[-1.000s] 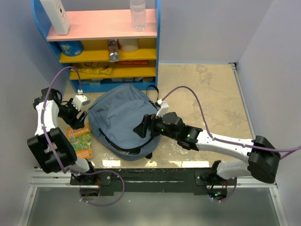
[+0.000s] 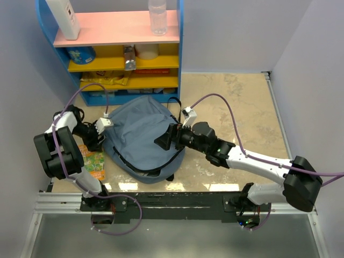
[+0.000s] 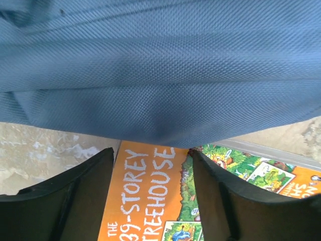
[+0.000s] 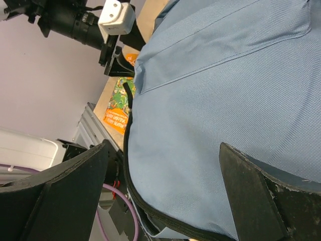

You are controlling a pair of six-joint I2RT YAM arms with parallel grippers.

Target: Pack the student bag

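Observation:
A blue fabric backpack (image 2: 142, 137) with a black zipper lies on the table. An orange and green book titled "39-Storey Treehouse" (image 2: 92, 164) lies left of it. My left gripper (image 2: 97, 141) is down at the book's upper right edge against the bag's side. In the left wrist view its fingertips (image 3: 98, 170) are on the book's edge (image 3: 138, 186), part open, with the bag's fabric (image 3: 165, 70) just beyond. My right gripper (image 2: 166, 138) hangs open over the bag, with its fabric (image 4: 220, 100) below.
A blue shelf unit (image 2: 123, 95) with bottles, packets and containers stands at the back. The table (image 2: 236, 107) is clear at the back right. Walls border both sides.
My left gripper has moved right and slightly down, from over the book toward the bag's left edge. The right arm has barely moved.

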